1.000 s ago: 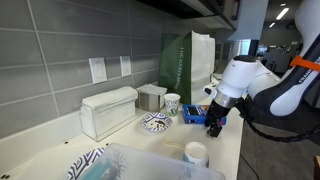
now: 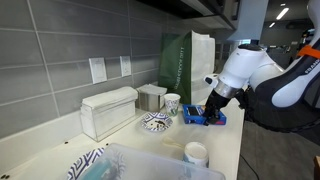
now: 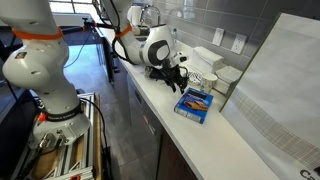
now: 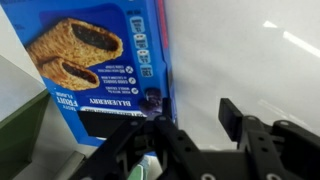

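A blue box point(image 4: 105, 60) with pastry pictures and the words fruit and blueberry fills the left of the wrist view. It rests on the white counter point(image 4: 235, 45). In that view my gripper has its fingers apart, the left one over the box's edge and the right one over bare counter. Whether it grips anything cannot be seen. In exterior view 1 the arm's end hides part of the blue box point(image 2: 192, 112). From the other side, the gripper point(image 3: 180, 87) is beside the far edge of the box point(image 3: 193, 105).
A patterned bowl point(image 2: 157, 122), a white container point(image 2: 196, 153) and a clear bin point(image 2: 140, 165) stand nearer the camera in exterior view 1. Behind are a patterned cup point(image 2: 171, 104) and a green-and-white bag point(image 2: 187, 65). The counter is clear on the near side in exterior view 2.
In exterior view 1 my gripper has moved up slightly and farther back along the counter, beside the blue box. The other objects stay where they were.
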